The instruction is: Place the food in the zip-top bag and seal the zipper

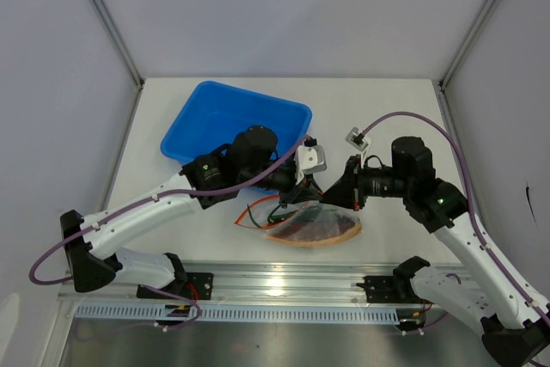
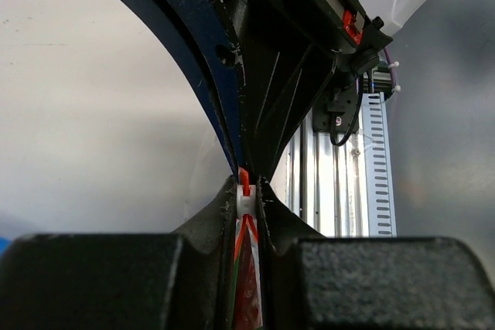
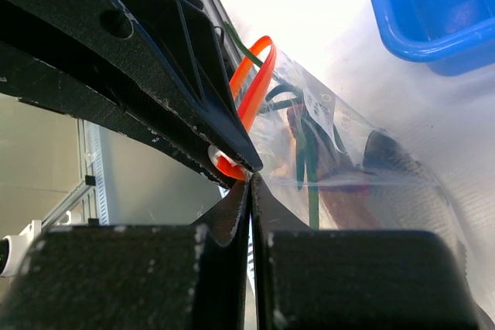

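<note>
The clear zip-top bag (image 1: 314, 228) with orange zipper (image 3: 259, 90) and dark contents lies below both grippers. In the left wrist view, my left gripper's fingertips (image 2: 246, 195) stand close around a small white piece with orange strip at the zipper; whether they grip it is unclear. My right gripper is shut at the bag's zipper edge, its tips meeting just beside the left gripper's. The bag's far end is partly hidden by both grippers.
A blue bin (image 1: 198, 105) sits behind the left arm, close to the bag. Bare white table (image 1: 387, 105) is free at the back right. A metal rail (image 1: 275, 268) runs along the front edge.
</note>
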